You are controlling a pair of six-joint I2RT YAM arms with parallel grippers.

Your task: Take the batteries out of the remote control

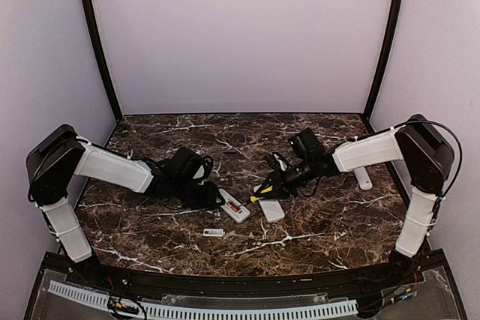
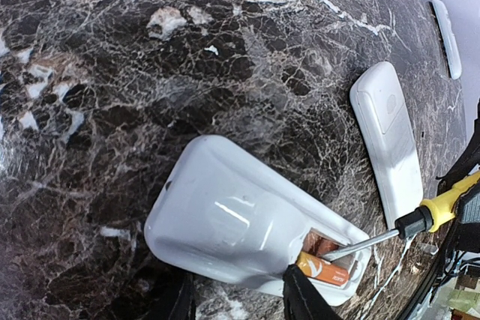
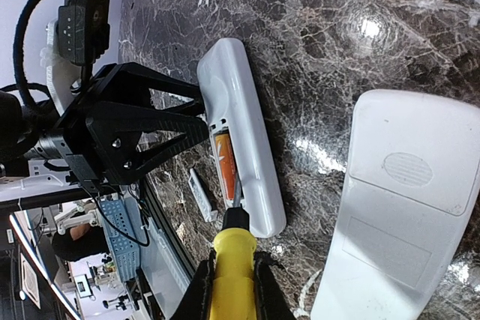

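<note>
The white remote (image 1: 234,207) lies with its battery bay exposed, an orange battery (image 2: 321,269) inside and a darker one beside it in the left wrist view. My left gripper is at the remote's edge, fingers apart, both against its long side. My right gripper is shut on a yellow-handled screwdriver (image 3: 234,260), whose metal tip reaches into the bay at the orange battery.
A white cover or second device (image 3: 397,207) lies right of the remote. A small white item (image 1: 213,232) lies in front, another white remote (image 1: 362,177) at the far right. The back of the table is mostly clear.
</note>
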